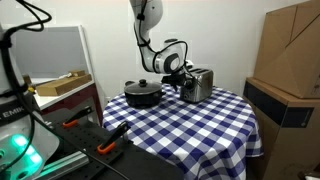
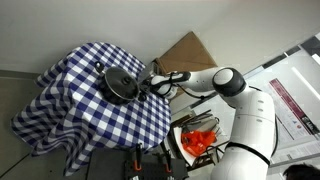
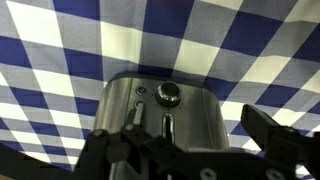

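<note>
A silver toaster (image 1: 200, 88) with dark slots stands on the checkered cloth, near its far right side. My gripper (image 1: 184, 80) hangs close to the toaster's end that faces the black pot. Seen from the wrist, the gripper is open, its dark fingers (image 3: 265, 130) spread to either side of the toaster's end. Between them show a round black knob (image 3: 168, 94) and a slit in the metal. Whether any finger touches the toaster, I cannot tell.
A black lidded pot (image 1: 143, 94) sits left of the toaster on the checkered tablecloth (image 1: 185, 138). Cardboard boxes (image 1: 285, 100) stand beyond the table's right side. The front of the cloth is clear. My arm's base (image 1: 25, 140) is at the left foreground.
</note>
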